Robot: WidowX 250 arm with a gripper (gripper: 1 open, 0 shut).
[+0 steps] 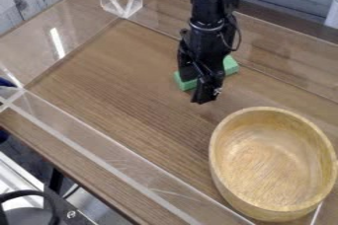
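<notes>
The black robot gripper (204, 79) hangs from the arm at the top centre, low over a green block (227, 65) on the wooden table (113, 106). The block lies behind the gripper, partly hidden by it. The gripper is open; whether its fingers touch the block cannot be told.
A large round tan bowl (271, 165) stands at the front right. A clear folded plastic piece (122, 2) sits at the back left. Clear strips run along the left edge. The middle and left of the table are free.
</notes>
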